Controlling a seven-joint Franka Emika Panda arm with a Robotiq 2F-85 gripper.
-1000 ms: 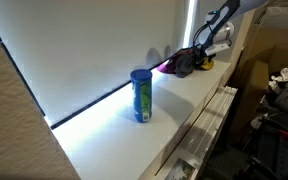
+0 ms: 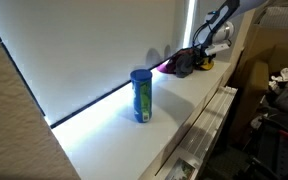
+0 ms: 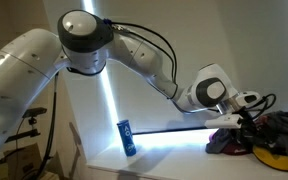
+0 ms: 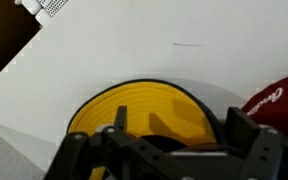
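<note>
A yellow cap (image 4: 142, 105) with black edging fills the lower middle of the wrist view. My gripper is open over it, its dark fingers apart on either side of the view. Whether the fingers touch the cap cannot be told. A dark red cap (image 4: 282, 104) with white lettering lies at the right. In exterior view 2 the yellow cap (image 3: 280, 160) sits low in a pile with dark caps (image 3: 276, 130) and a magenta cap (image 3: 218, 143); the gripper is largely lost against the dark pile.
A blue cylindrical can (image 2: 141, 97) stands upright on the white shelf (image 2: 104, 140), well away from the caps. The wall (image 2: 74, 50) runs close behind the pile. Between can and caps the shelf is clear. A white slatted radiator lies below the shelf's front.
</note>
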